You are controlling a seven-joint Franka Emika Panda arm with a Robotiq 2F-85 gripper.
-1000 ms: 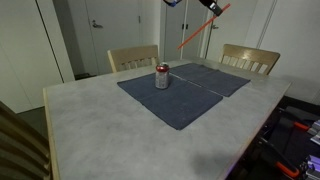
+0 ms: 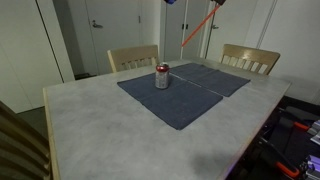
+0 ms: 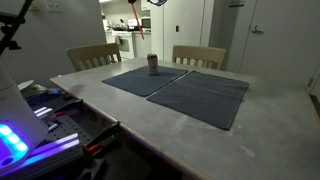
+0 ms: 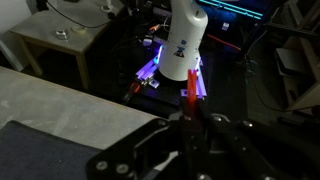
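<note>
A thin red stick (image 2: 198, 29) slants down through the air above the far side of the table, its lower end free. My gripper (image 2: 217, 4) is shut on its upper end, at the top edge of exterior view 1. In the wrist view the red stick (image 4: 192, 91) points away from the dark fingers, seen nearly end-on. Exterior view 2 shows the stick (image 3: 137, 24) high above and left of a can (image 3: 153, 66). That can (image 2: 162, 77), with a red top band, stands upright on a dark placemat (image 2: 185, 106), apart from the stick.
A second dark placemat (image 2: 210, 77) lies at the table's far right. The grey table (image 2: 90, 125) is bare on the left. Chairs (image 2: 134, 58) stand around it. The white robot base (image 4: 180, 42) shows beyond the table edge.
In exterior view 1 my gripper has risen slightly, so less of it shows at the top edge. The red stick has shifted a little with it. The can and placemats have stayed put.
</note>
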